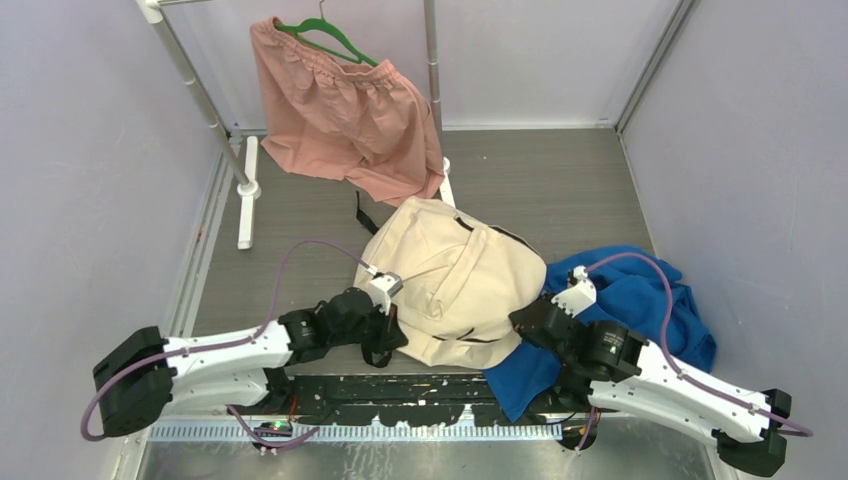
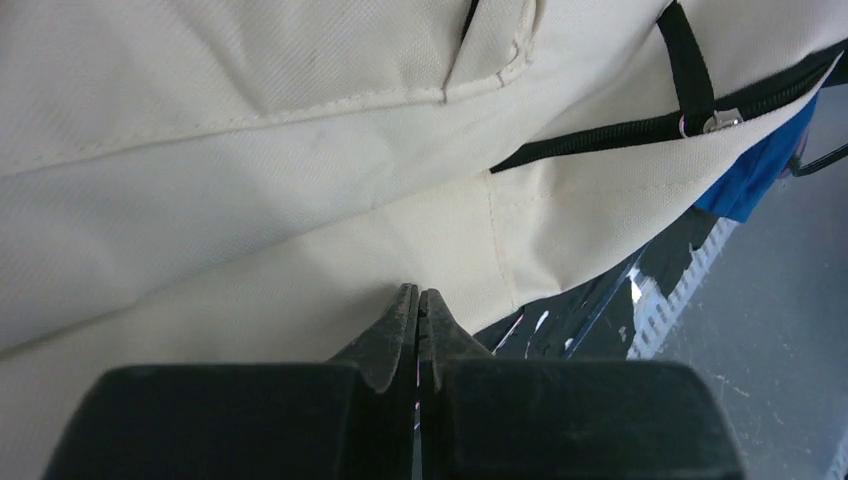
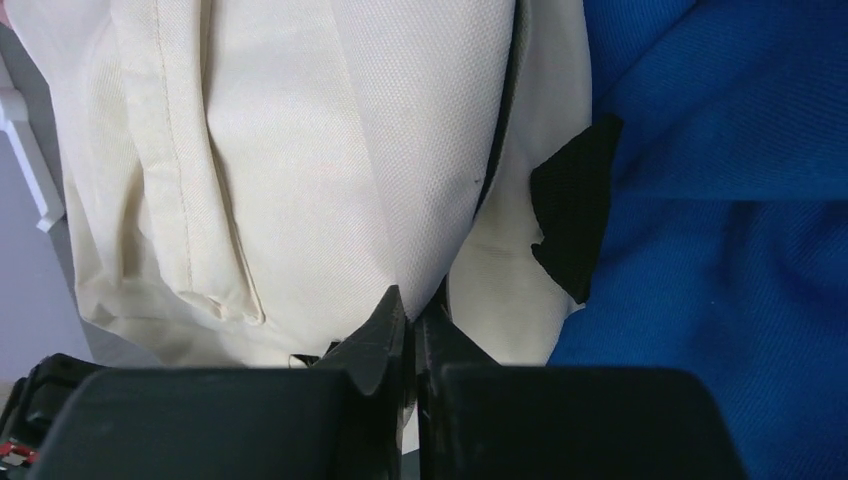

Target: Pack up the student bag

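The cream student bag [image 1: 437, 270] lies slumped on the floor between my two arms. Beside its lower left edge, my left gripper [image 1: 402, 343] is shut. Its fingertips [image 2: 407, 302] meet in front of the cream cloth in the left wrist view, with nothing visible between them. A black zipper [image 2: 620, 136] with a metal pull runs along the bag's lower side. At the bag's right edge is my right gripper [image 1: 514, 318]. In the right wrist view a ridge of bag fabric [image 3: 425, 245] meets its nearly closed fingertips; whether they grip it is unclear.
Blue cloth [image 1: 690, 320] lies crumpled right of the bag, partly under my right arm. Salmon shorts [image 1: 345, 115] hang from a green hanger [image 1: 330, 33] on the rack behind. Grey floor [image 1: 560, 180] is clear at the back right.
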